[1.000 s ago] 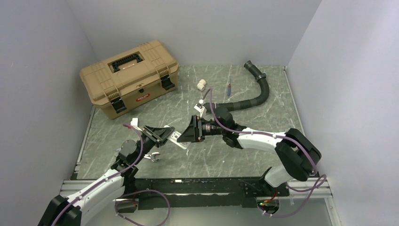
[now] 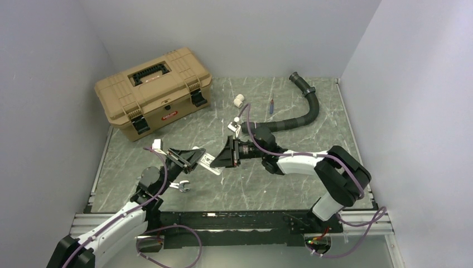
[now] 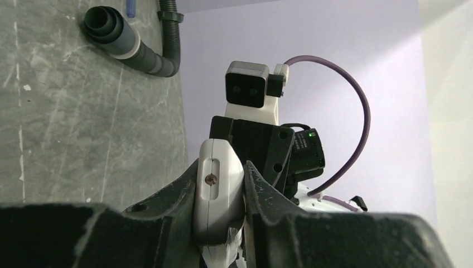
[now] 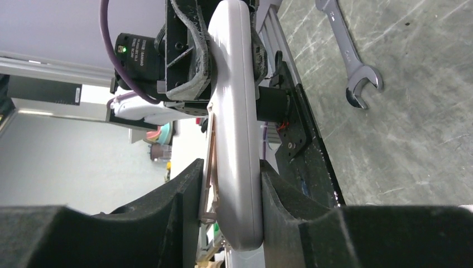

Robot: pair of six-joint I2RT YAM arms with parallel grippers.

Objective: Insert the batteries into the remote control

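A white remote control is held in the air between both arms in the middle of the top view. My left gripper is shut on one end of it, and my right gripper is shut on the other. In the left wrist view the end of the remote shows between the fingers, with a small screw on it. In the right wrist view the remote stands lengthwise between the fingers, its side toward the camera. I cannot tell which loose items, if any, are batteries.
A closed tan toolbox stands at the back left. A black hose, small white cylinders and a blue tool lie at the back. A wrench lies below the left arm. The front right floor is fairly clear.
My right arm's elbow has shifted slightly left and inward. Both grippers and the remote between them have moved very little.
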